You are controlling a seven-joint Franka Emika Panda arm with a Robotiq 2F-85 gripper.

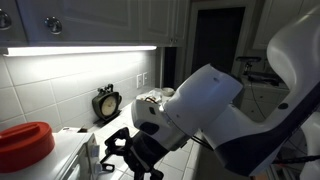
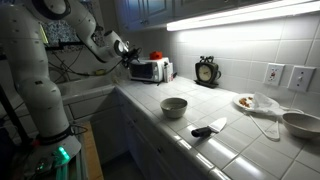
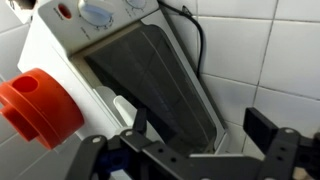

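My gripper stands open, its black fingers spread along the lower part of the wrist view, with nothing seen between them. Beyond it is a white toaster oven with a dark glass front and a pale knob. A white handle runs along one side of the glass, near the left finger. Whether the oven door is fully closed, I cannot tell. In exterior view 1 the gripper is just right of the oven; contact cannot be made out.
A red lidded pot sits on top of the oven. Along the counter are a black clock-like item, a grey bowl, a knife, a plate with food and another bowl. A dark cord lies on the counter in front of the oven.
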